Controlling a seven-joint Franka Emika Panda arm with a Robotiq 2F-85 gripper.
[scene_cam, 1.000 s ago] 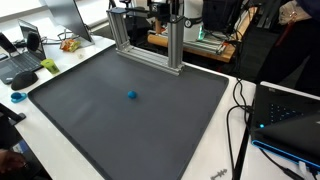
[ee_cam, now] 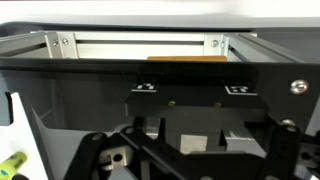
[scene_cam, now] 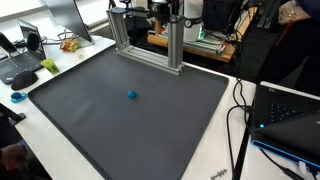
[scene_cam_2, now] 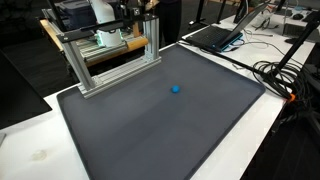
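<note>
A small round blue object lies on the dark grey mat, near its middle in exterior view 1. Exterior view 2 also shows the blue object, with bare mat around it. In the wrist view my gripper is open. Its two marked fingers stand well apart, and nothing shows gripped between them. A dark bar crosses behind the fingers. In the exterior views I cannot clearly make out the gripper among the dark parts at the top.
A metal frame stands at one edge of the mat. A laptop and loose cables flank another side. Small items, including a yellow one, sit on the white table beyond the mat. Most of the mat is clear.
</note>
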